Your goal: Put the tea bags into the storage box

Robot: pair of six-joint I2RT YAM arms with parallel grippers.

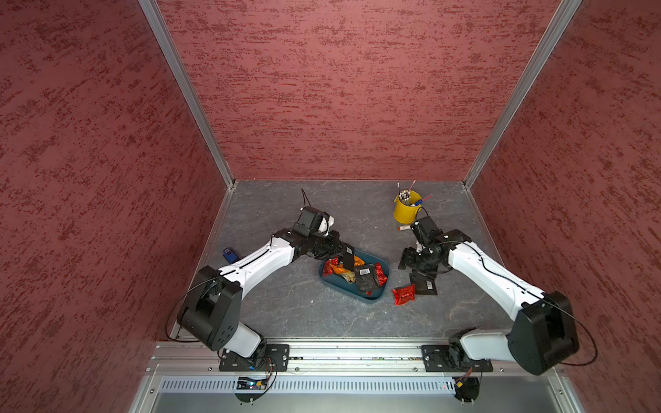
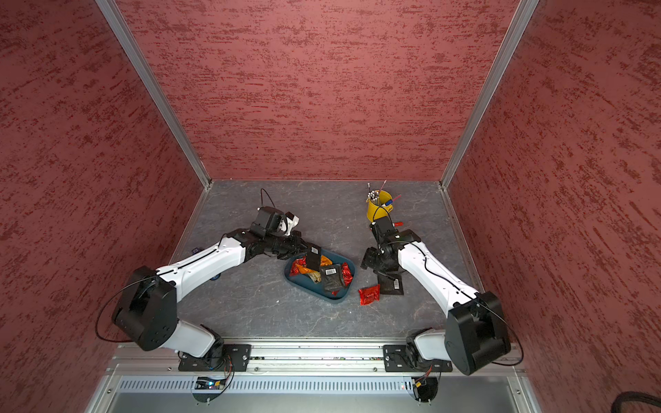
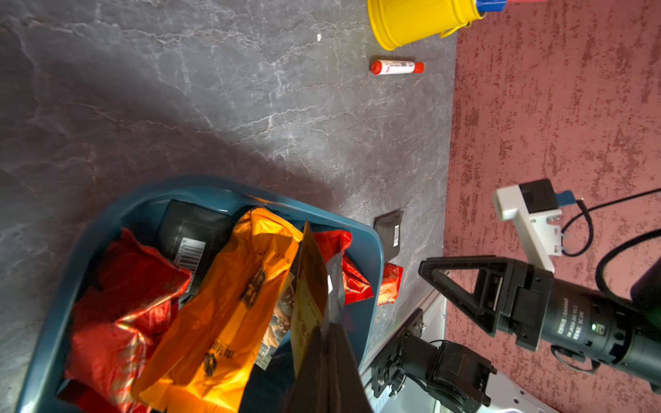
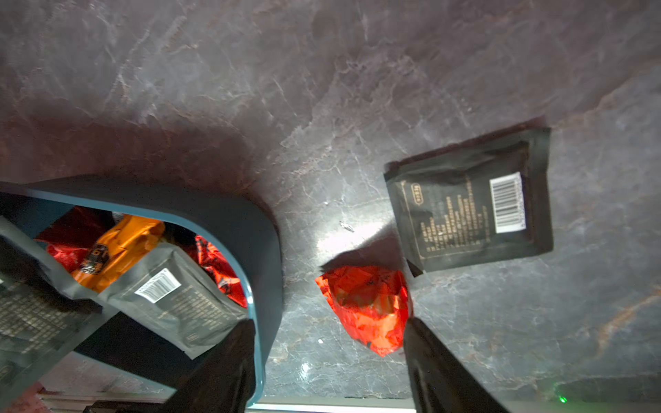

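My left gripper is shut on a black tea bag [image 1: 349, 257], which hangs upright over the left part of the blue storage box [image 3: 158, 187]. Inside the box lie red packets [image 3: 130, 309], an orange packet [image 3: 230, 303] and two more black tea bags [image 4: 182, 299]. On the table right of the box rest a red packet [image 4: 368, 303] and a flat black tea bag [image 4: 475, 203], the two close together. My right gripper is open above the table, its fingers spread either side of the red packet in the right wrist view, with nothing gripped.
A yellow bucket [image 1: 406, 210] of pens stands at the back right, a red-capped marker [image 3: 397, 66] beside it. Far left lies a small blue object [image 1: 230, 255]. The table's back middle and front are clear.
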